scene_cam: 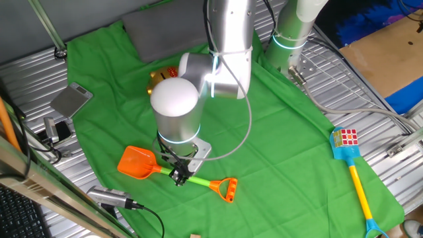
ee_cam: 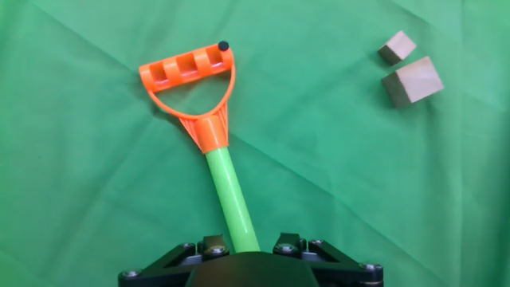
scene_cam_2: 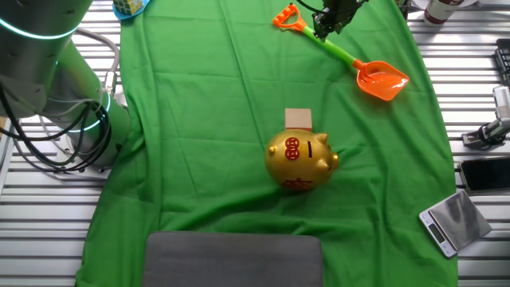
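An orange and green toy shovel lies on the green cloth, with its orange scoop (scene_cam: 137,162) to the left in exterior view 1 and its D-shaped handle (ee_cam: 187,70) ahead in the wrist view. My gripper is open, its two fingers standing apart on either side of the green shaft (ee_cam: 231,195). From the side, the gripper (scene_cam: 179,175) appears low over the middle of the shaft. Whether the fingers touch the shaft or the cloth cannot be told, and the near part of the shaft is hidden below the gripper body.
Two wooden blocks, one small (ee_cam: 398,48) and one larger (ee_cam: 413,82), lie right of the handle. A golden piggy bank (scene_cam_2: 299,162) stands on the cloth. A blue and yellow shovel (scene_cam: 359,188) with a puzzle cube (scene_cam: 345,137) on it lies far right. Mid-right cloth is clear.
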